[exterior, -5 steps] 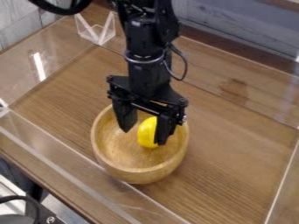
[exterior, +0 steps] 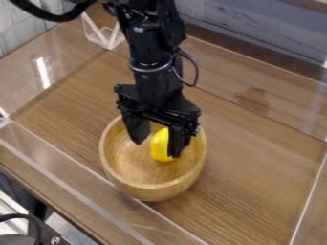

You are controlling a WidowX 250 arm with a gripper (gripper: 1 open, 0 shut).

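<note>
My black gripper [exterior: 159, 129] hangs over a round wooden bowl [exterior: 143, 181], its two fingers reaching down inside the rim, one on each side. Inside the bowl, toward the right, a yellow rounded object [exterior: 165, 146] sits between or just behind the fingers, partly hidden by the right one. The fingers are spread apart; whether they touch the yellow object I cannot tell.
The bowl stands on a wooden table [exterior: 250, 177] with broad free room on the right and at the left. A clear plastic object [exterior: 102, 29] is at the back left, near a pale wall. Dark cables lie at the lower left edge.
The gripper has shifted very slightly, with its upper body a little to the left. The bowl and yellow object look unmoved.
</note>
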